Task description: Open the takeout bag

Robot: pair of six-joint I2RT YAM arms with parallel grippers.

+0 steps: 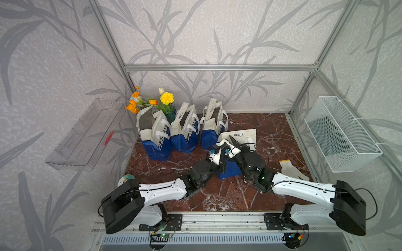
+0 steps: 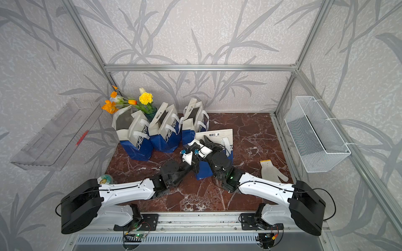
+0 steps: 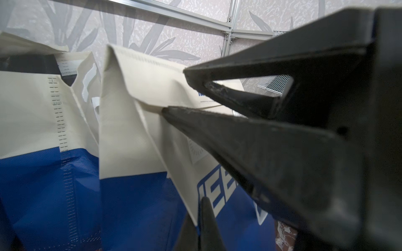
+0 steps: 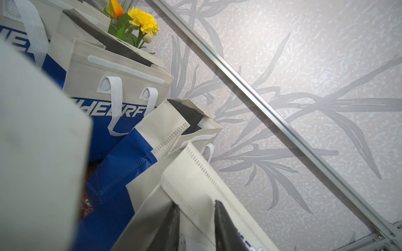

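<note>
The takeout bag (image 3: 138,154), white above and blue below, stands in front of both arms. Its white top flap (image 3: 155,75) is folded over. Low in the left wrist view, my left gripper is shut on a thin white side edge of the bag. From the right reaches my right gripper, its fingers part open; one finger (image 3: 251,71) lies over the flap and the other (image 3: 259,159) is under the flap's lower edge. In the top left view the arms cover much of the bag's front (image 1: 230,169).
Three similar bags (image 1: 157,142) stand open at the back left, with flowers (image 1: 166,98) behind them. A white glove (image 1: 293,170) lies at the right. Wire basket (image 1: 343,133) and clear basket (image 1: 83,136) hang on the side walls. The back right table is clear.
</note>
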